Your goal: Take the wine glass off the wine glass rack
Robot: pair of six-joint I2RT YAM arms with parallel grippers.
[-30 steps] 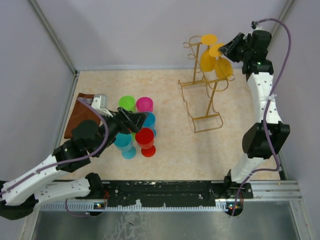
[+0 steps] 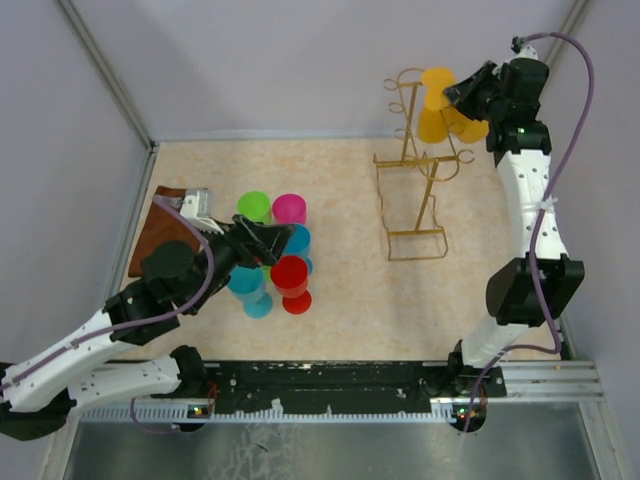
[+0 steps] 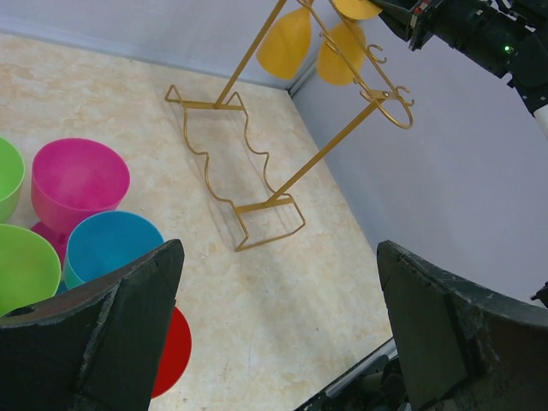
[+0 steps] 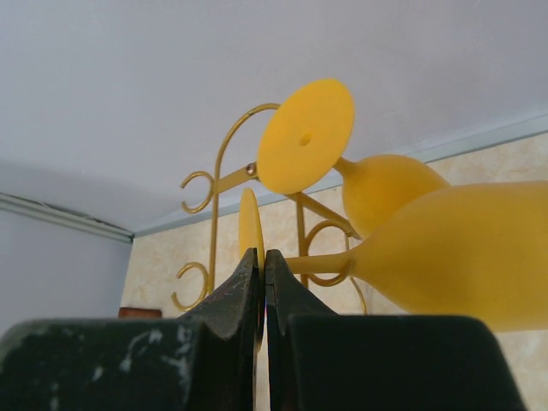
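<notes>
Yellow wine glasses hang by their bases from a gold wire rack (image 2: 418, 232) at the back right. My right gripper (image 2: 452, 96) is at the rack's top, shut against one glass. In the right wrist view its fingertips (image 4: 276, 274) meet at a yellow base seen edge-on (image 4: 251, 224), beside a stem running right to a large bowl (image 4: 454, 248). Whether that base is held between them I cannot tell. Another yellow base (image 4: 304, 133) is above. My left gripper stands open and empty over the left of the table.
Coloured cups, among them pink (image 2: 289, 208), green (image 2: 254, 204) and red (image 2: 290, 275), stand left of the rack, below my left arm. A brown cloth (image 2: 150, 235) lies at the far left. The table's centre is clear.
My right gripper has shifted slightly right, and the rack has moved right with the yellow glasses shifting at its top. The left arm is unchanged.
</notes>
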